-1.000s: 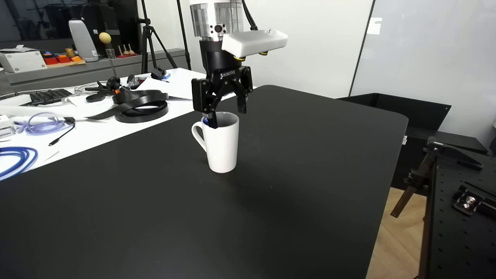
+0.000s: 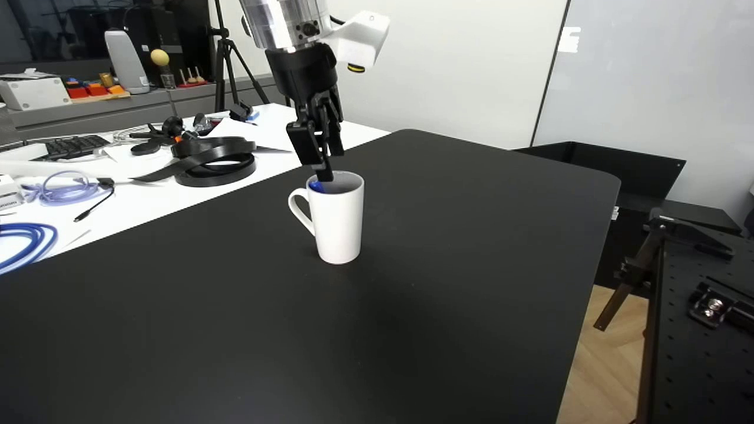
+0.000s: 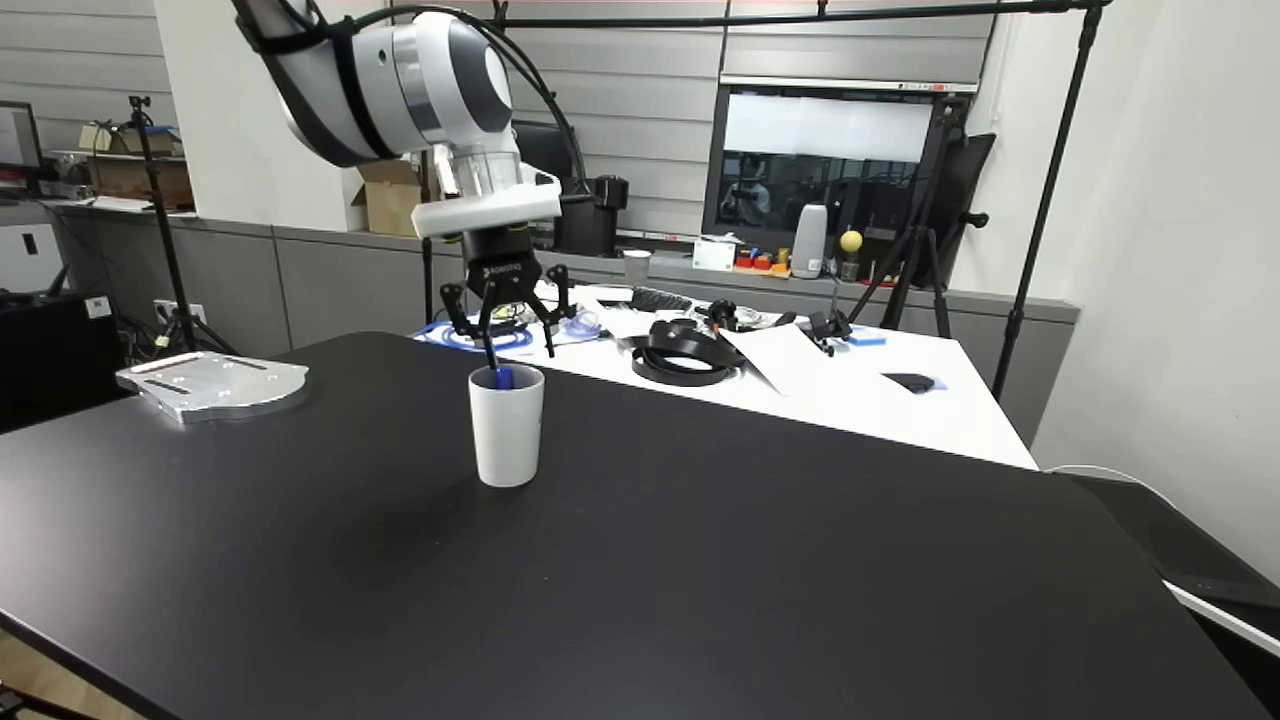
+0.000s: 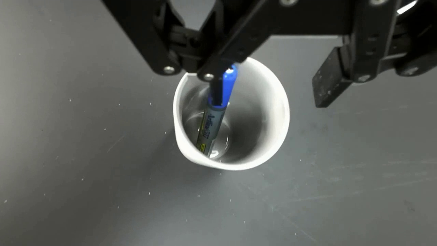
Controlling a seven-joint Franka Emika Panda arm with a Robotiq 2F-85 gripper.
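Observation:
A white mug (image 2: 337,229) stands upright on the black table, its handle toward the left in exterior view 1. Inside it a marker with a blue cap (image 4: 229,84) and grey barrel leans, cap end up near the rim; exterior view 2 shows the blue cap (image 3: 504,378) at the mug's opening. Over the mug, my gripper is part open, its fingers well apart. One finger (image 4: 216,95) overlaps the cap in the wrist view; whether it touches is unclear. The other finger (image 4: 329,80) is outside the rim, with nothing against it.
Bare black table (image 2: 452,304) surrounds the mug. A silver plate (image 3: 216,382) lies at the table's left edge in exterior view 2. Behind, a white table carries black straps (image 3: 684,354), cables and papers.
Compared with a second ago, the gripper has turned about its axis and tilted, and the wrist has shifted left and up in exterior view 1. The mug has barely moved.

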